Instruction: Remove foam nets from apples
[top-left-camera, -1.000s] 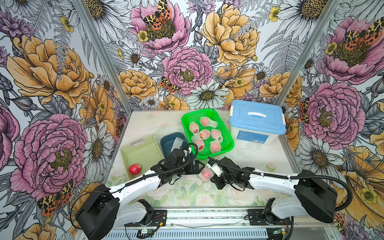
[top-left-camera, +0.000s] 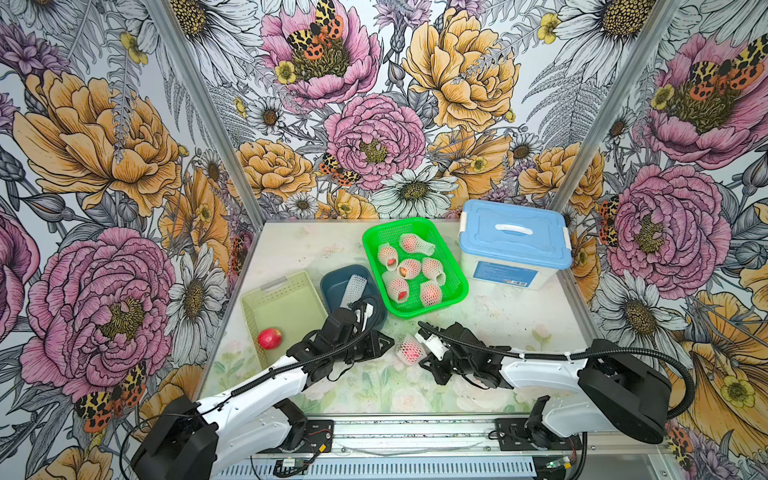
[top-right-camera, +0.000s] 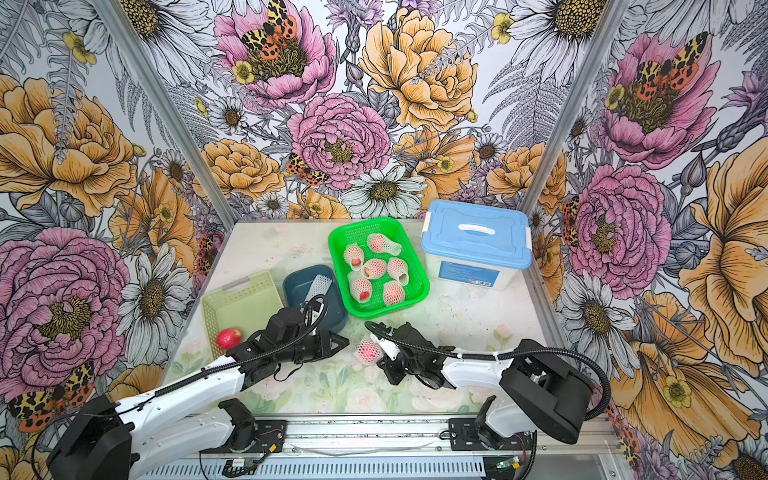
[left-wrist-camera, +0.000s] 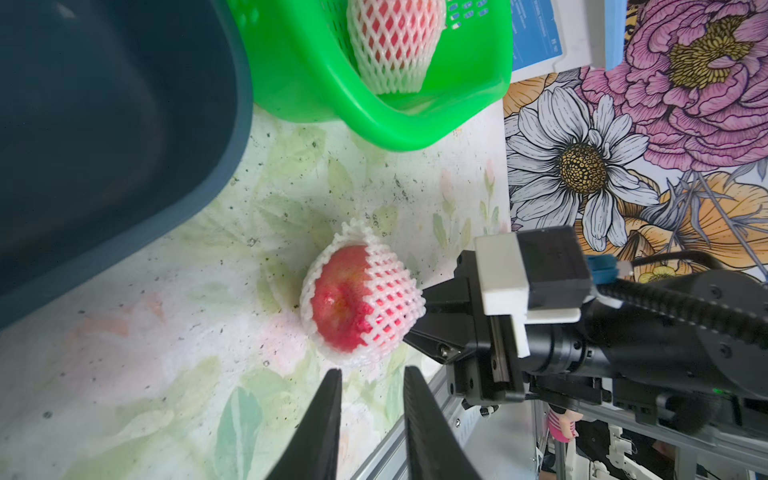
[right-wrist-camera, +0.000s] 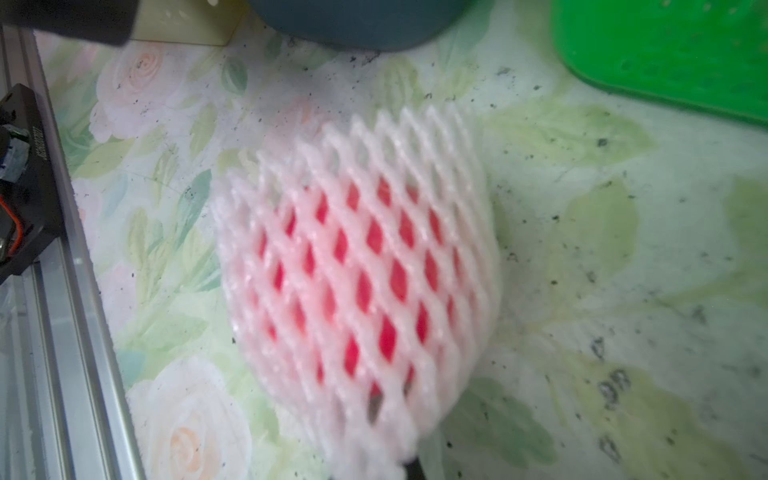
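A netted apple (top-left-camera: 410, 349) sits at the front middle, at my right gripper (top-left-camera: 432, 360); in the right wrist view the foam net (right-wrist-camera: 360, 280) gathers at the bottom edge, where the fingertips are mostly hidden. That gripper looks shut on the net's end. My left gripper is left of the apple, its two fingers a little apart; whether anything is between them I cannot tell. Several netted apples lie in the green basket (top-left-camera: 461, 280). A bare apple (top-left-camera: 269, 337) rests in the pale green tray (top-left-camera: 256, 297). A loose net (top-left-camera: 353, 289) lies in the dark blue bin (top-left-camera: 328, 284).
A lidded blue-and-white box (top-left-camera: 512, 248) stands at back right. The back-left table is clear. The front metal rail (top-left-camera: 400, 428) runs below both arms.
My left gripper has drawn back from the apple, left and toward the front. The right arm has shifted slightly toward the front with the netted apple.
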